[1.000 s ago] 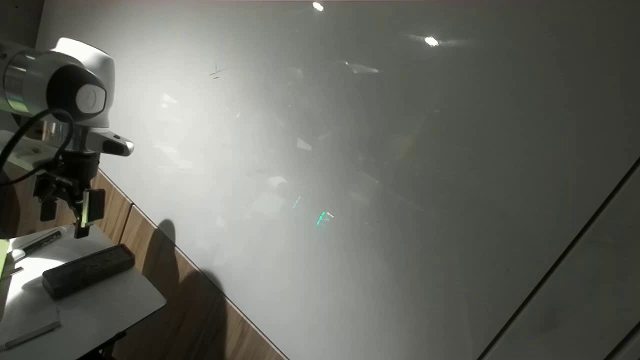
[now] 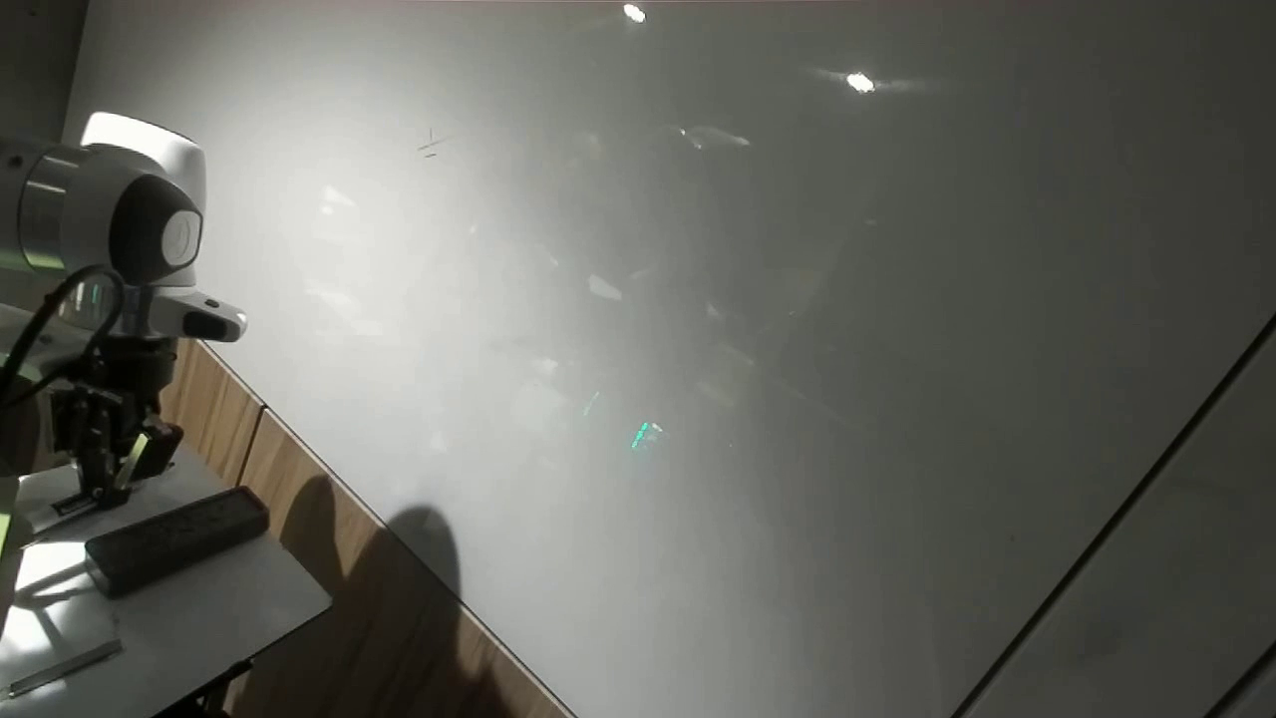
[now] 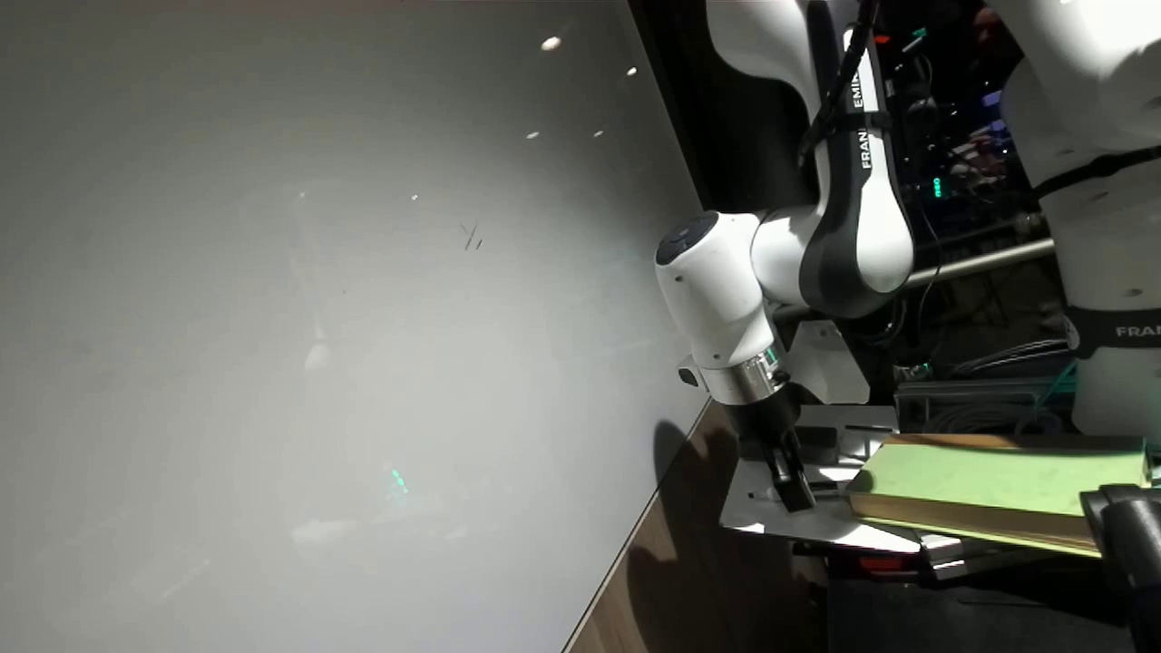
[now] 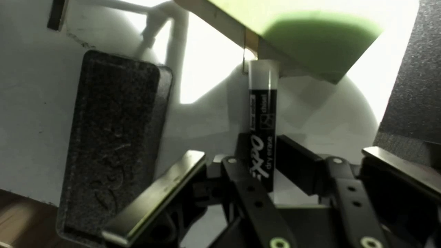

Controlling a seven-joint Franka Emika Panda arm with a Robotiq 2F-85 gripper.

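A black Expo dry erase marker (image 4: 262, 109) with a pale end lies on the white table (image 3: 751, 522), pointing away from my gripper in the wrist view. Both dark finger pads (image 4: 298, 165) press against its sides, so the fingers are shut on it. In exterior view 1 the gripper (image 2: 106, 493) is down at the tabletop, behind the black eraser (image 2: 179, 538); the marker is mostly hidden there. Exterior view 2 shows the gripper (image 3: 797, 495) low over the table, its fingers seen edge-on.
The eraser (image 4: 115, 140) lies right of the marker. A green-topped block (image 3: 996, 479) overhangs the table near the marker's far end. A large whiteboard (image 2: 718, 299) with a few small dark strokes (image 2: 431, 144) rises behind the table. A thin metal strip (image 2: 66, 668) lies near the table's front.
The arm has come down and to the left in exterior view 1. The fingers, apart above the marker before, have closed around it at the table. The eraser has stayed put.
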